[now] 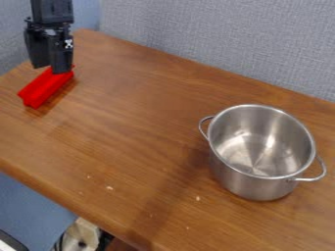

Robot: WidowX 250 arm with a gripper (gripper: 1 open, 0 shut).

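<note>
My black gripper [50,61] hangs at the upper left, its fingertips low over the back end of a red elongated block [43,89]. The block lies on the wooden table near the left edge, angled away from the camera. Whether the fingers touch it, and how wide they stand, is hard to make out.
A steel pot [260,157] with two handles stands on the right of the table. The middle of the table is bare. A grey padded wall runs along the back, and the table's left edge lies just beside the block.
</note>
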